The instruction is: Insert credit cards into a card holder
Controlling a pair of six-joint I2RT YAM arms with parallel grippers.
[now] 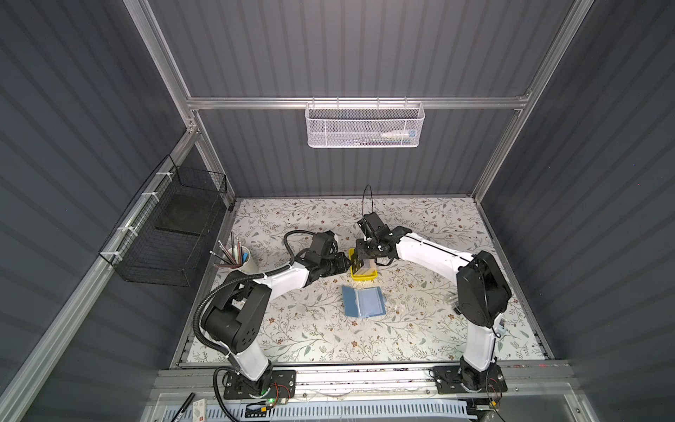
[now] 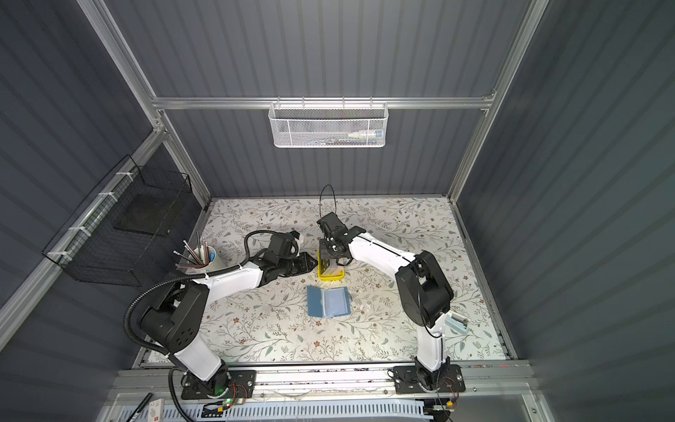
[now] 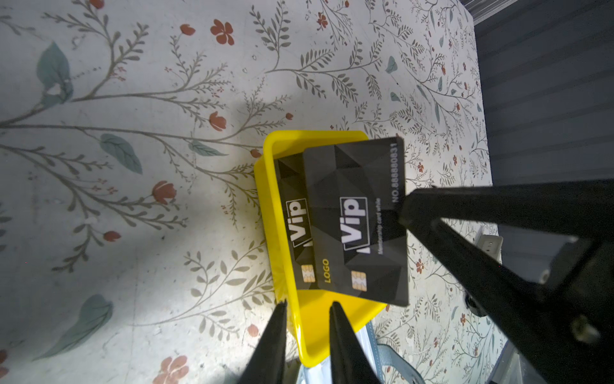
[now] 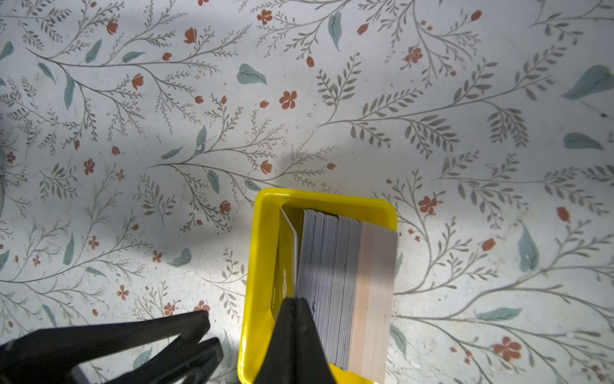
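Observation:
A yellow box (image 1: pixel 364 277) holds a packed row of cards (image 4: pixel 329 281) on edge; one thin card (image 4: pixel 295 246) leans apart from that row. In the left wrist view, a black Vip card (image 3: pixel 355 256) stands raised beside another black card (image 3: pixel 295 208). My right gripper is shut; its tips meet the raised card's upper edge, but whether that edge is between them cannot be told. My left gripper stands partly open by the box's left side, nothing between its fingers. The blue card holder (image 1: pixel 363 301) lies spread open in front of the box.
A cup of pens (image 1: pixel 242 259) stands at the left edge of the table. A small light-blue object (image 2: pixel 457 323) lies at the right, near the right arm's base. The table's front is largely clear.

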